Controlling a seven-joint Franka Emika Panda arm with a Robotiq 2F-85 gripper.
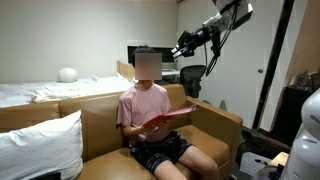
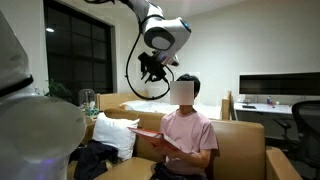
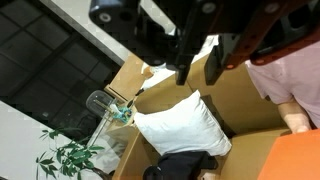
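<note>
My gripper hangs in the air with a gap between its dark fingers and nothing held there. In the first exterior view, the gripper is above and beside the head of a seated person, apart from them. The person wears a pink shirt and dark shorts and holds an open red-orange book or folder over the lap. In the second exterior view, the gripper points down above the sofa. The wrist view shows only part of the pink shirt and an orange surface at lower right.
A tan leather sofa carries a white pillow and dark cloth. Behind its back lies a white-covered surface. A glass jar and a plant are farther off. The person is the nearest obstacle.
</note>
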